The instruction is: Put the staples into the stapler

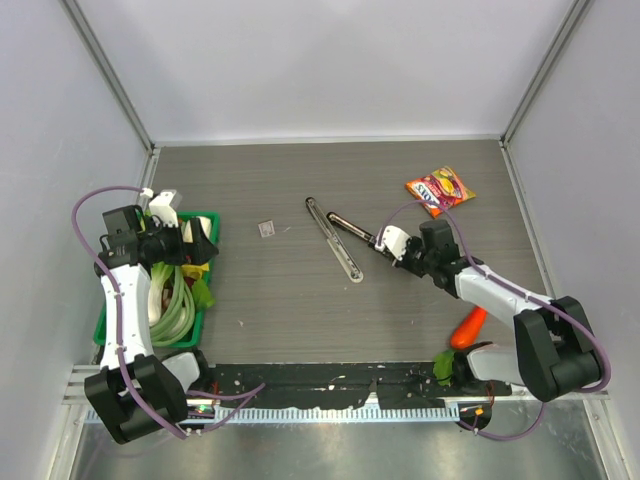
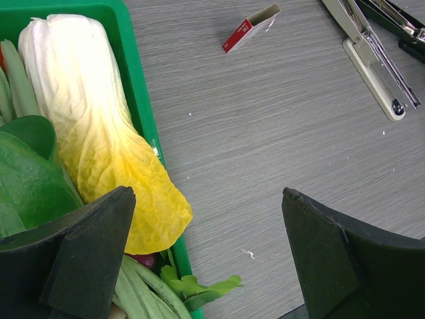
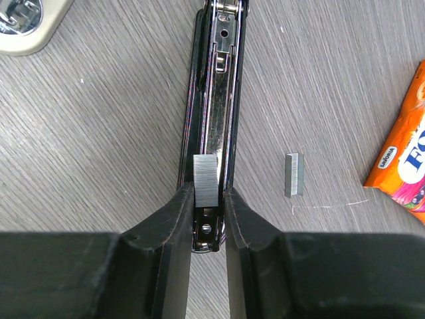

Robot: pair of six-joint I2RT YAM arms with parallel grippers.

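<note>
A black stapler [image 3: 219,113] lies opened out on the table, its metal channel facing up. My right gripper is at its near end, shut on a small silver staple strip [image 3: 206,173]. The strip lies over the channel, slightly towards its left side; whether it is seated inside I cannot tell. A separate pale stapler lies to the left in the top view. My left gripper is open and empty beside the vegetable basket. Another short staple strip [image 3: 294,174] rests on the table right of the stapler.
A small red-and-white box [image 2: 249,28] lies between the green basket [image 2: 143,100] and the stapler. An orange snack bag [image 1: 441,190] is at the back right, and an orange-red vegetable [image 1: 468,328] is by the right arm. The table's middle front is clear.
</note>
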